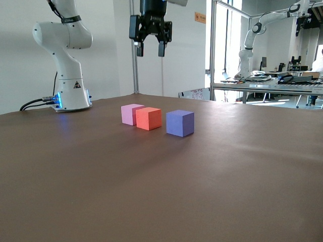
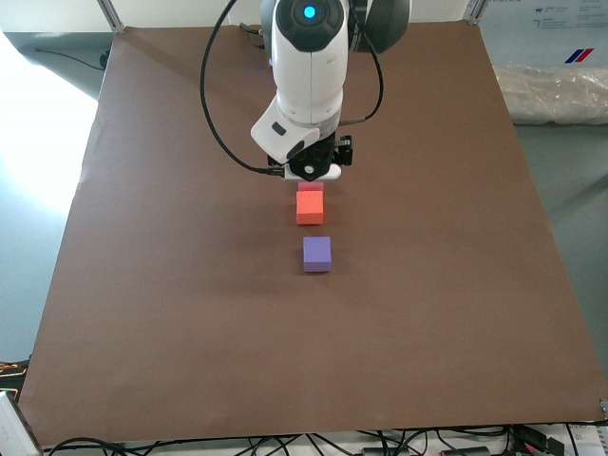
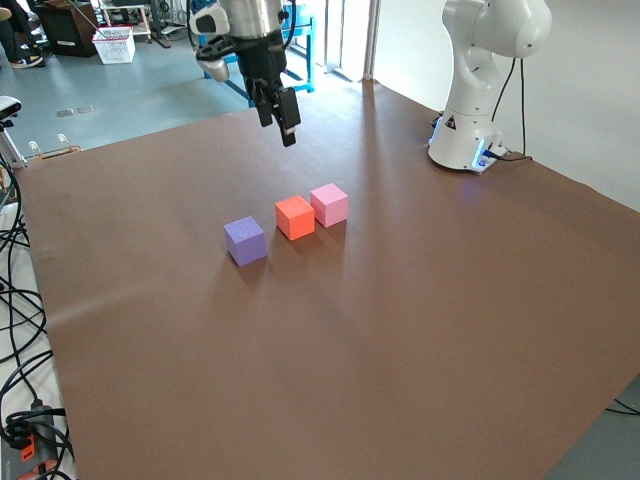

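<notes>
Three cubes stand in a row on the brown table: a purple-blue cube (image 2: 316, 254) (image 1: 180, 123) (image 3: 245, 240) nearest the left camera, an orange cube (image 2: 310, 208) (image 1: 149, 118) (image 3: 295, 217) in the middle, and a pink cube (image 1: 128, 114) (image 3: 329, 204) at the far end, partly hidden in the left view. My gripper (image 1: 150, 50) (image 3: 277, 125) hangs well above the cubes. In the top view its two black fingers stand apart with nothing between them.
The brown table (image 2: 313, 351) (image 1: 151, 196) (image 3: 380, 360) is otherwise clear. The white robot base (image 1: 73, 96) (image 3: 460, 140) stands at its edge. Cables (image 3: 20, 330) lie outside one edge.
</notes>
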